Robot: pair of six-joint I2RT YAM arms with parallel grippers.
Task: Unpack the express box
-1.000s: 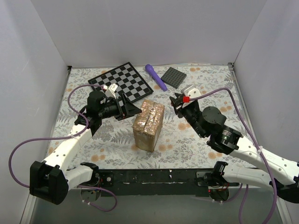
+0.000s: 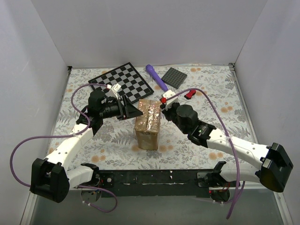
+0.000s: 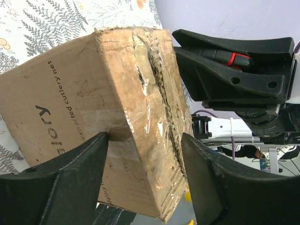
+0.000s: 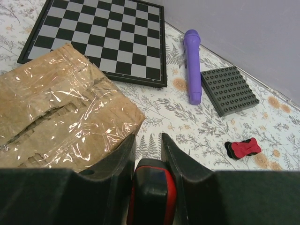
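Observation:
A brown cardboard box (image 2: 147,124) stands upright at the table's middle, its top covered in shiny tape. In the left wrist view a dark slit runs along the taped seam of the box (image 3: 157,96). My left gripper is part open, its fingers reaching over the box from the left side; whether they touch it is unclear. At the box's right upper edge, my right gripper (image 2: 165,104) is shut on a black and red cutter (image 4: 150,194). The cutter's blade is hidden from view.
Behind the box lie a checkered board (image 2: 123,82), a purple microphone-shaped object (image 2: 156,77) and a dark grey studded plate (image 2: 174,77). A small red and black item (image 2: 190,94) rests to the right. Patterned table surface is bare at the front right.
My right gripper has come in from the right to the box's upper edge. The box has turned slightly and its top has shifted left. My left arm has barely moved.

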